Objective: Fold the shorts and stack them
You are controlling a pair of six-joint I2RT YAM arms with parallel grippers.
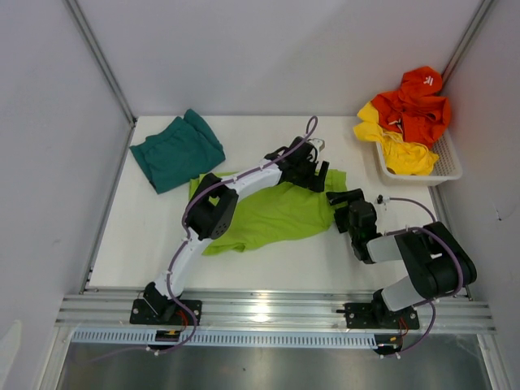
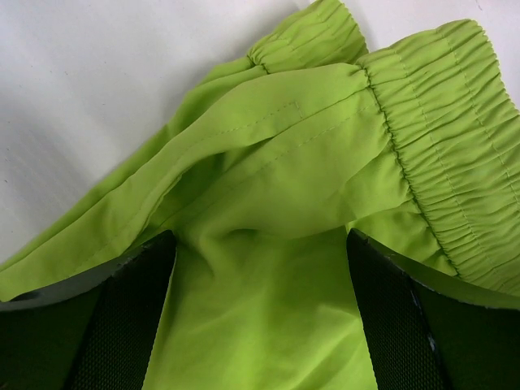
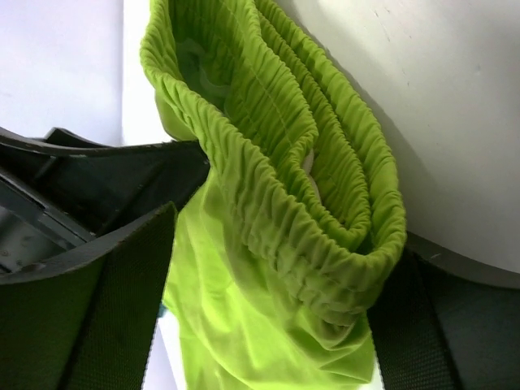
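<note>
Lime green shorts [image 1: 268, 219] lie spread across the middle of the table, their gathered waistband to the right. Over the waistband's far end my left gripper [image 1: 319, 176] stands open. In the left wrist view its fingers [image 2: 406, 325] are wide apart, with green cloth below and between them. At the near waistband corner is my right gripper [image 1: 335, 209], also open. The right wrist view has the doubled waistband [image 3: 284, 203] passing between its spread fingers; the right finger is partly behind the cloth. Folded teal shorts [image 1: 177, 152] rest at the back left.
A white basket [image 1: 448, 161] at the back right holds red clothing [image 1: 416, 106] and yellow clothing [image 1: 406, 154], which spill over its rim. Bare table [image 1: 268, 268] shows along the front and on the left side. The two grippers are close together.
</note>
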